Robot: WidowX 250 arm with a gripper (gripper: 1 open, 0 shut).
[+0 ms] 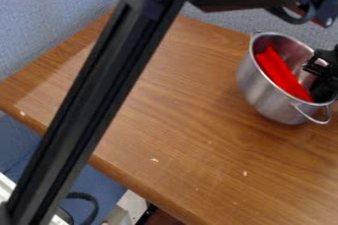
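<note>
A steel pot point(264, 96) with wire handles sits on the right side of the wooden table point(158, 140). A long red object point(280, 73) lies tilted inside it. My black gripper point(319, 77) is at the pot's right side, partly cut off by the frame edge; whether its fingers are open or shut does not show.
The robot's long black arm crosses the left and top of the view. The middle and lower right of the table are clear. Grey-blue padded walls stand behind and left of the table.
</note>
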